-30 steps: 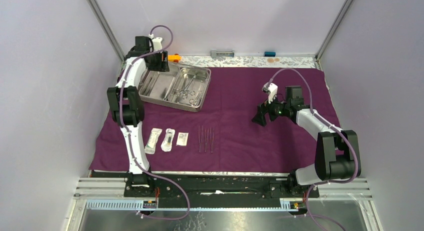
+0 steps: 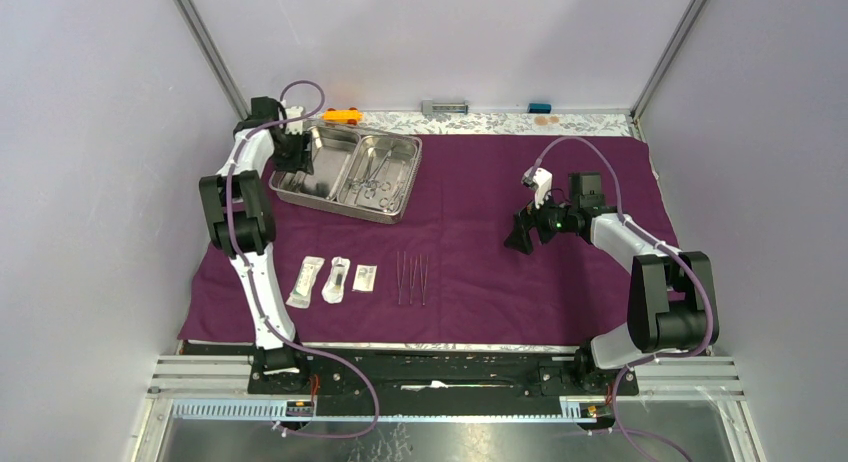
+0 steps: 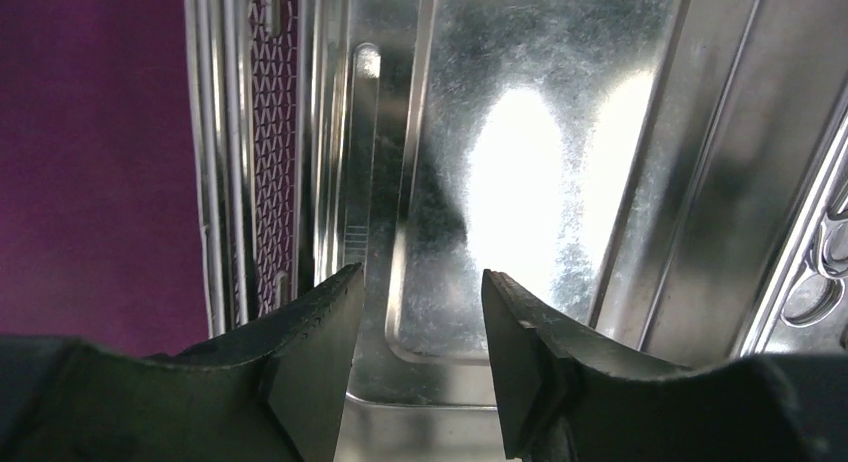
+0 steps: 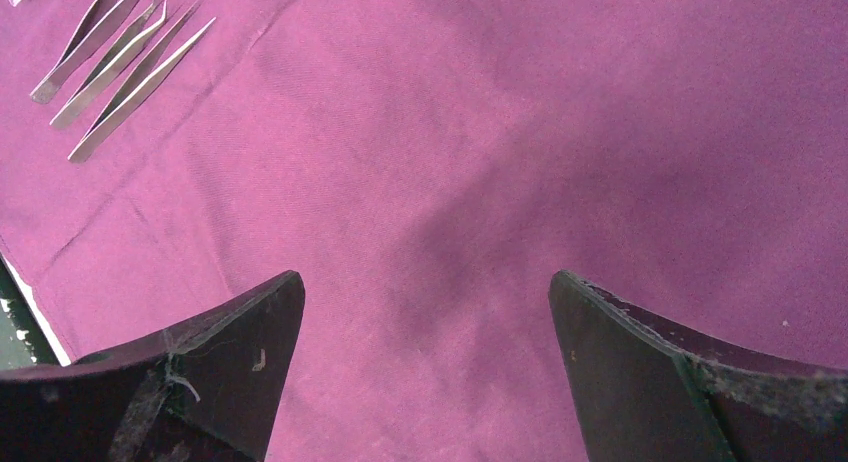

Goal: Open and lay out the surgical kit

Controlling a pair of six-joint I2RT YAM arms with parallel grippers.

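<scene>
The metal tray [image 2: 400, 214] stands at the back left with two steel compartments. My left gripper is open over the left one, nothing between its fingers. Along that compartment's left side lies a slim metal handle [image 3: 362, 152] with a rounded end and fine marks; its lower part is hidden by a finger. Several scissor-like instruments [image 2: 370, 177] fill the right compartment. On the cloth, three tweezers [image 2: 412, 279] lie in a row beside a small packet [image 2: 365, 278] and two wrapped packs, one white [image 2: 306, 282] and one clear [image 2: 336, 280]. My right gripper is open above bare cloth.
Purple cloth [image 2: 480, 302] is free across the middle and right. Behind it, an orange toy-like object [image 2: 342, 116], a grey box [image 2: 444, 108] and a blue block [image 2: 539, 108] line the back edge.
The left gripper has moved left and toward the front, and lower over the left compartment; the slim handle is now more clearly seen. The right arm has barely shifted.
</scene>
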